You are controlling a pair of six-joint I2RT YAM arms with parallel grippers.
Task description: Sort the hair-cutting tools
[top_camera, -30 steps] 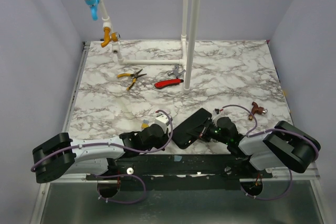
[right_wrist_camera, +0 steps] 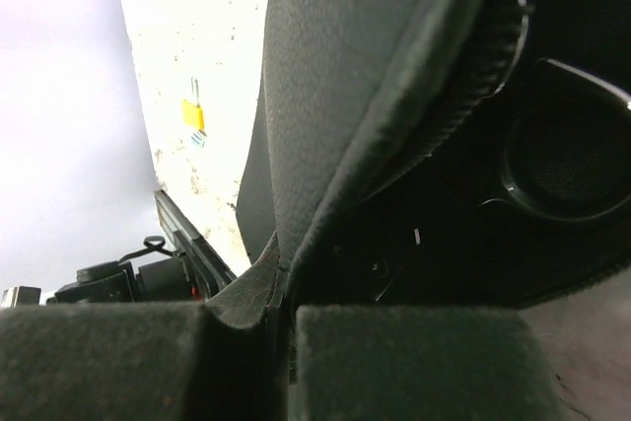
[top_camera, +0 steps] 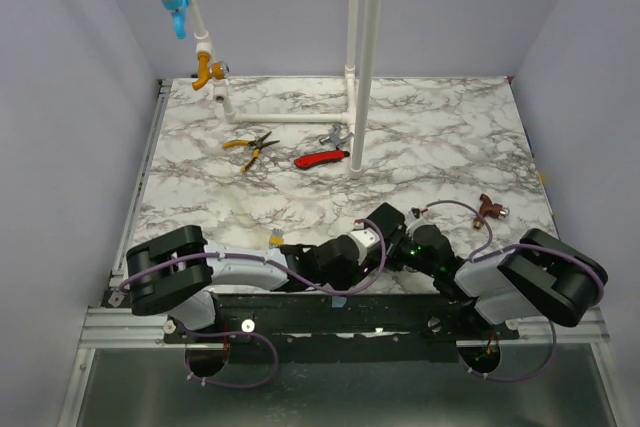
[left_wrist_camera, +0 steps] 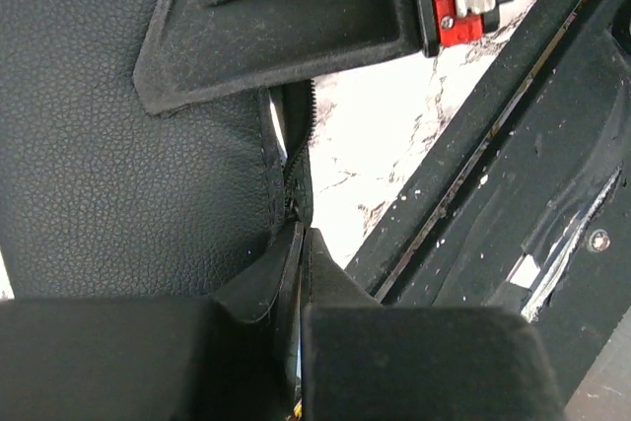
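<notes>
A black leather case (left_wrist_camera: 118, 184) with a zipper lies at the table's front centre, mostly under the two arms in the top view. My left gripper is shut, its fingertips at the zipped edge of the case. My right gripper is also shut, at the case's edge; the right wrist view shows the case's zippered lip (right_wrist_camera: 345, 96) and dark inside, with a round metal loop like a scissor handle. Whether anything thin is between either gripper's fingertips is unclear.
Yellow-handled pliers (top_camera: 253, 145), a red utility knife (top_camera: 320, 159) and a wrench (top_camera: 336, 136) lie at the back, near white pipes (top_camera: 280, 118). A brass fitting (top_camera: 490, 209) lies at the right. The back right table is clear.
My left arm has moved rightward to the case, now covering much of it in the top view. My right gripper has stayed nearly in place at the case.
</notes>
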